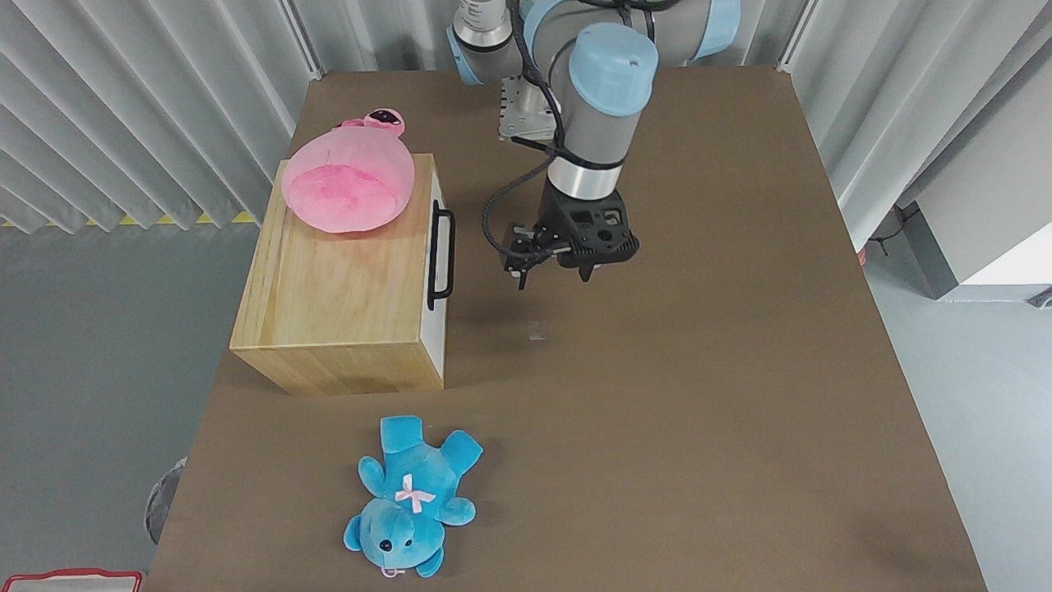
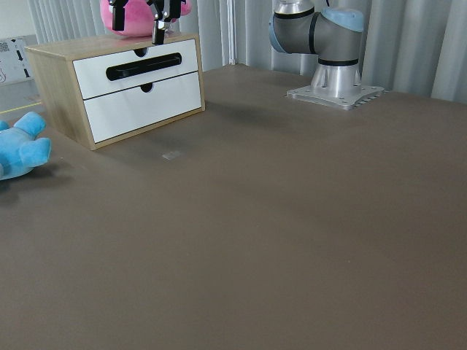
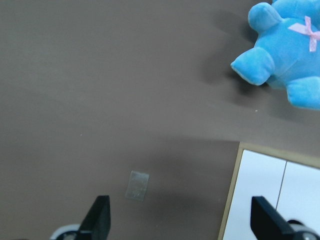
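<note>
My gripper (image 1: pixel 554 278) hangs over the brown table to the right of a wooden two-drawer cabinet (image 1: pixel 335 296). In the wrist view its two black fingertips (image 3: pixel 100 217) stand wide apart, with only table and cabinet below them. A pink round plush (image 1: pixel 345 182) rests on the cabinet top. A blue teddy bear (image 1: pixel 419 503) with a pink bow lies on its back in front of the cabinet, below me in the front view. The cabinet's white drawer fronts (image 2: pixel 142 109) are shut, with a black handle (image 1: pixel 440 256) on the upper one.
The table (image 1: pixel 740 375) is clear across its right and middle, apart from a small transparent patch (image 1: pixel 537 330). The robot's base (image 2: pixel 334 91) stands at the back edge. Curtains line the back.
</note>
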